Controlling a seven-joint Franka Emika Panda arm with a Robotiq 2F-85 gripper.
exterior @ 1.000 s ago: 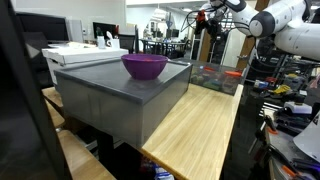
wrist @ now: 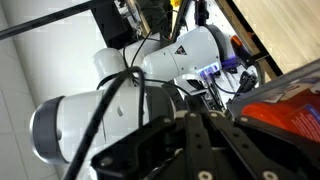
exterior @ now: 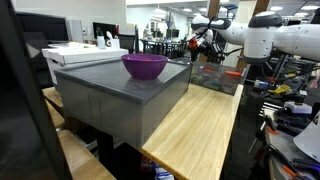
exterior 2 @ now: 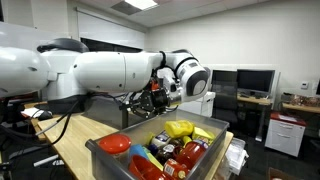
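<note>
My gripper (exterior 2: 152,100) hangs above the back side of a grey bin (exterior 2: 210,150) in exterior view 2, small and dark against the background. It looks shut, and nothing shows between its fingers. In exterior view 1 the gripper (exterior: 193,52) is far back, near the end of a grey cabinet. The bin holds a red round item (exterior 2: 115,143), a yellow item (exterior 2: 180,128) and several other colourful things. The wrist view has the dark gripper body along the bottom, with its fingertips hard to make out.
A purple bowl (exterior: 145,66) rests on the grey cabinet (exterior: 110,95). The wooden tabletop (exterior: 200,135) in front of it is largely bare. White drawers (exterior 2: 285,133) and a monitor stand behind the bin, off to the right.
In exterior view 1 the arm's far end has come down and slightly left, bringing the gripper lower beside the cabinet's far end. The bowl and cabinet have stayed put.
</note>
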